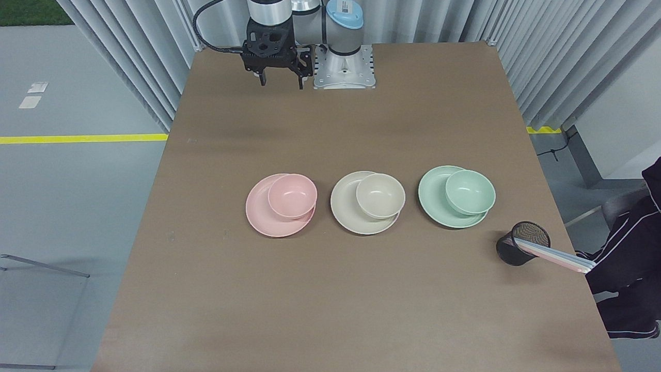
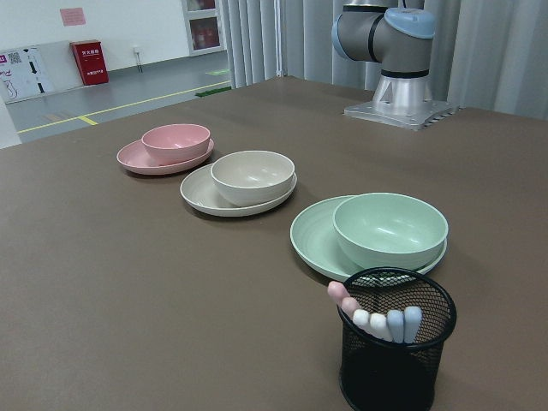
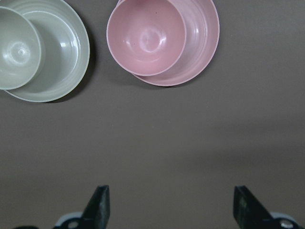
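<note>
My gripper [image 1: 282, 80] hangs over the back of the brown table, open and empty; its fingertips frame the bottom of the wrist view. Three bowl-on-plate sets stand in a row: a pink bowl [image 1: 292, 193] on a pink plate [image 1: 258, 214], a cream bowl [image 1: 380, 193] on a cream plate [image 1: 345, 211], and a mint bowl [image 1: 469, 190] on a mint plate [image 1: 434, 204]. In the wrist view the pink bowl [image 3: 146, 36] and cream bowl [image 3: 16, 50] lie ahead of the fingers.
A black mesh holder [image 2: 390, 368] with several pale pink, white and blue sticks stands at the table's right edge. A person in dark clothes is beside it. The table [image 1: 347, 297] is clear in front of the dishes and between them and the arm's base.
</note>
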